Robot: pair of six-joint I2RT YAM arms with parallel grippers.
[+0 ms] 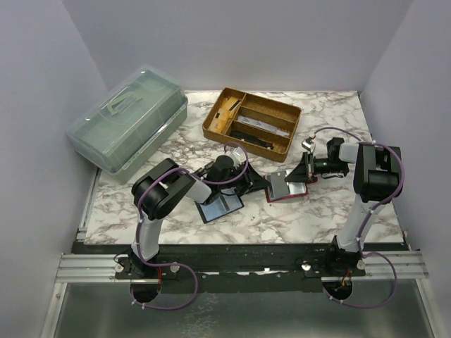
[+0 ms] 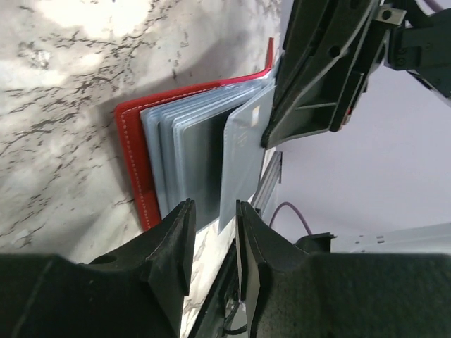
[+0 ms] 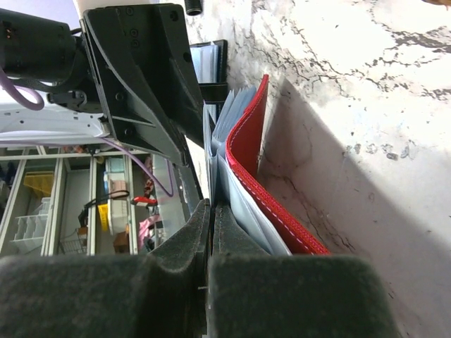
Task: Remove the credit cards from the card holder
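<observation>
A red-edged card holder (image 1: 287, 194) with pale card sleeves lies right of centre. In the left wrist view its red cover (image 2: 139, 165) and stacked sleeves (image 2: 201, 158) show, one tilted up. My left gripper (image 1: 259, 182) is beside the holder's left side; in the left wrist view its fingertips (image 2: 211, 208) are part open, with nothing clearly between them. My right gripper (image 1: 301, 176) is shut at the holder's right part; in the right wrist view its fingertips (image 3: 213, 208) meet at the pale sleeves inside the red cover (image 3: 271, 211), and whether a sleeve is pinched cannot be made out.
An open brown box (image 1: 278, 113) with compartments sits at the back, a lidded clear case (image 1: 127, 113) at the back left. A blue item (image 1: 215, 211) lies under the left arm. The front middle of the table is fairly clear.
</observation>
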